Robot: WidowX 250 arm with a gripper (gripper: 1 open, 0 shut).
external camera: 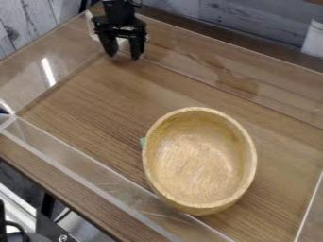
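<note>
The black robot gripper [121, 47] is at the back left of the wooden table [151, 95], pointing down near the table surface. It is small and dark in the view, its two fingers part open with nothing between them. A large round tan bowl [199, 159] sits empty in the front right of the table. A small green object [144, 142] peeks out at the bowl's left edge, mostly hidden.
Clear plastic edging runs along the table's left and front sides. A white cylindrical object [313, 38] stands at the back right. The middle and back right of the table are otherwise bare.
</note>
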